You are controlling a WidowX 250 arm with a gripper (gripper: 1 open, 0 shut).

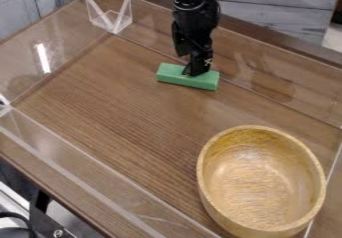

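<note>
My black gripper [193, 63] reaches down from the top centre, its fingers at a green rectangular block [177, 76] lying flat on the wooden table [120, 132]. The fingertips overlap the block's upper edge in this view; whether they touch it, and how far apart they stand, is hard to see.
A tan oval bowl [261, 200] sits at the lower right. A clear plastic object [110, 16] stands at the upper left near the table's back. The middle and left of the table are otherwise clear.
</note>
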